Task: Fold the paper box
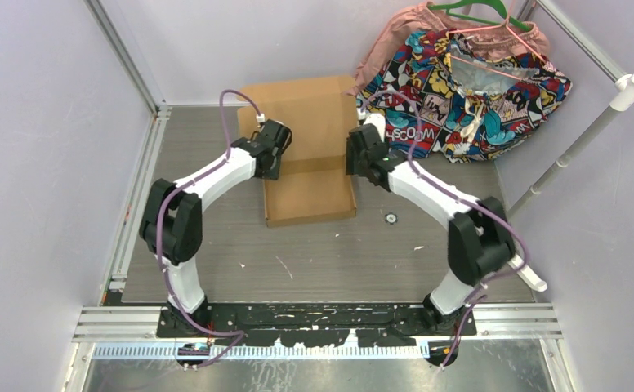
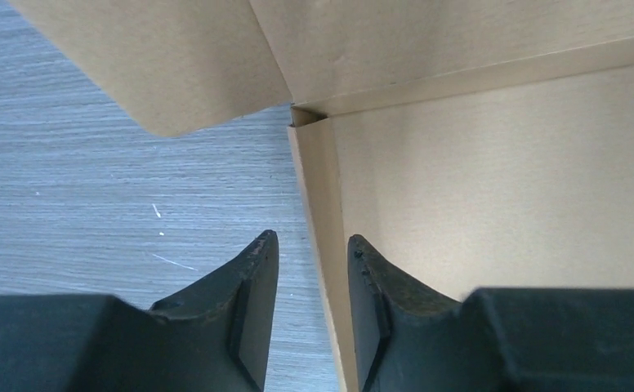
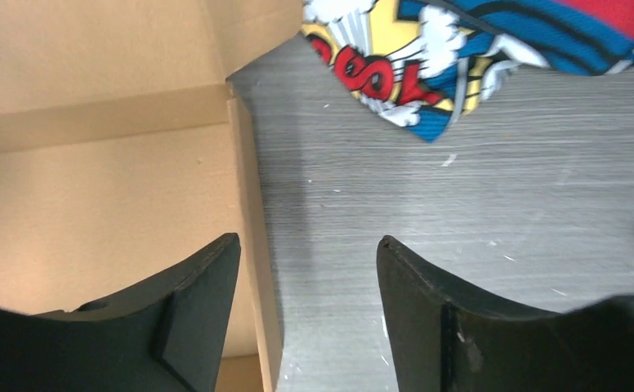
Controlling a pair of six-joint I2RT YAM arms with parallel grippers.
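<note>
The cardboard box [image 1: 309, 196] sits mid-table with its side walls upright and its large lid [image 1: 314, 114] folded back behind it. My left gripper is open above the left wall [image 2: 322, 196], fingers either side of it in that wrist view, apparently not touching. My right gripper stands open over the box's right side, with the right wall [image 3: 252, 220] between and below its fingers, toward the left finger. The lid's side flaps [image 2: 175, 73] angle outward at the hinge.
Printed clothes [image 1: 469, 98] on hangers lie at back right, close to the right gripper. A white rack pole [image 1: 567, 155] stands right. A small round object [image 1: 390, 218] lies right of the box. The front and left table are clear.
</note>
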